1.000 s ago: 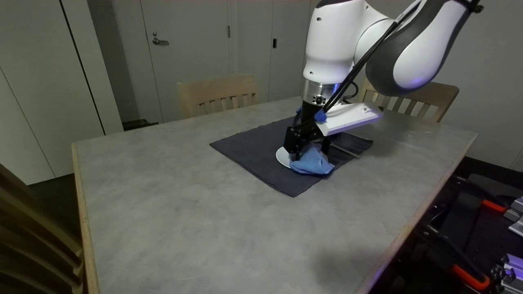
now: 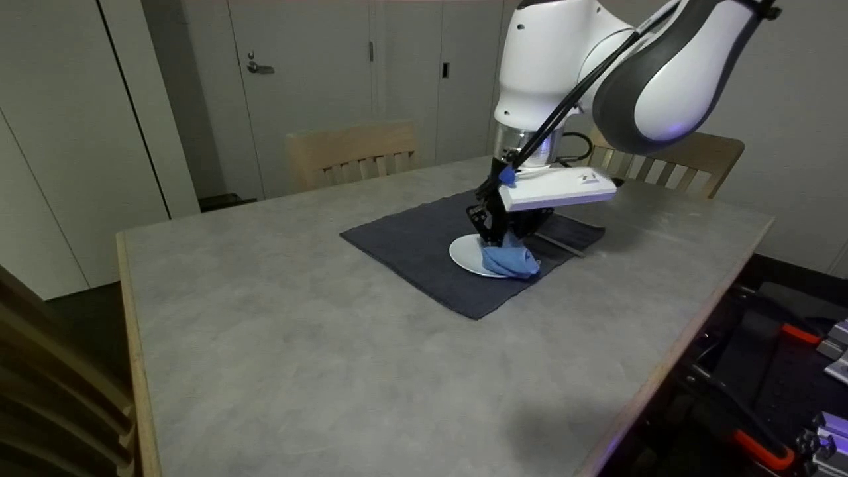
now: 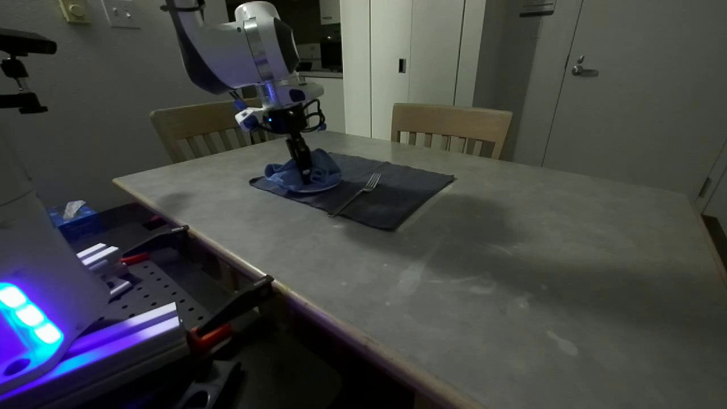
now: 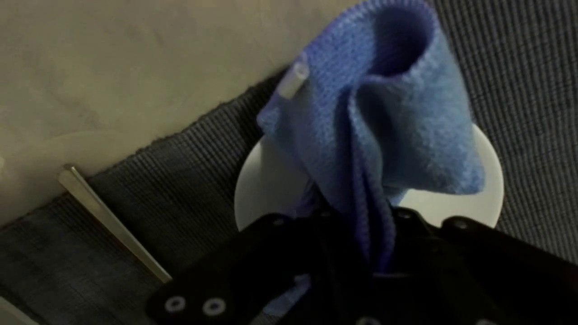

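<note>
A crumpled blue cloth [image 4: 433,135] lies bunched over a white plate [image 4: 265,184], covering much of it. In the wrist view, my gripper is drawn in at the cloth's near end, with folds pinched between its dark fingers. It points down at the plate in exterior view 1, where the cloth [image 2: 511,261] spreads to the right of the fingers and the plate [image 2: 465,253] shows on their left. From the other side, the cloth [image 3: 327,168] stands up around the fingertips. The fingertips' very ends are hidden by cloth and shadow.
The plate rests on a dark grey placemat [image 2: 413,238]. A metal fork [image 3: 361,193] lies on that mat beside the plate, its handle reaching past the mat's edge. The rest of the grey table [image 2: 318,342] is clear. Wooden chairs [image 3: 450,126] stand around it.
My gripper has turned and its fingers have come closer together at the cloth. The cloth is bunched tighter, and more of the plate's left side shows in exterior view 1.
</note>
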